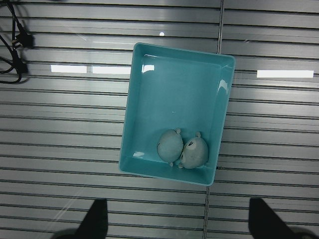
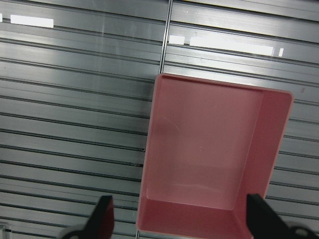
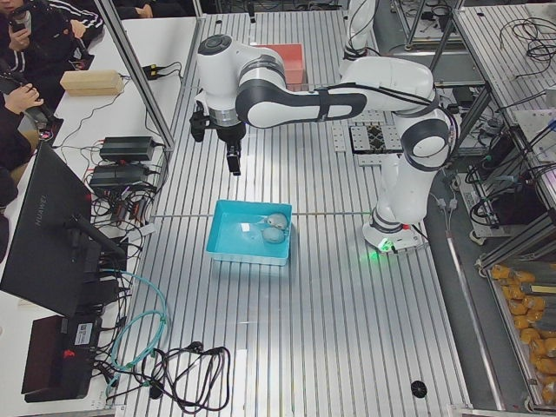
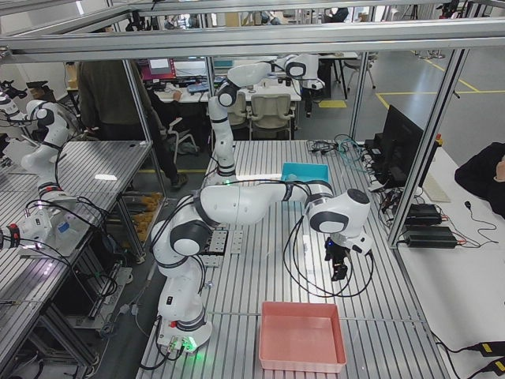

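A teal bin [image 3: 234,234] [image 1: 177,94] holds two small pale plush toys, one bluish [image 1: 169,146] and one greyer [image 1: 194,152], side by side at one end. My left gripper hangs above that bin, fingers wide apart with nothing between them. A pink bin [image 4: 301,355] [image 2: 199,139] is empty and sits on the slatted table. My right gripper is over it, also open and holding nothing in its wrist view.
Coiled black cables [image 3: 200,391] and a monitor [image 3: 48,226] line the table's left side in the left camera view. Mounting plates [image 3: 373,139] lie near the right edge. The table between the bins looks clear.
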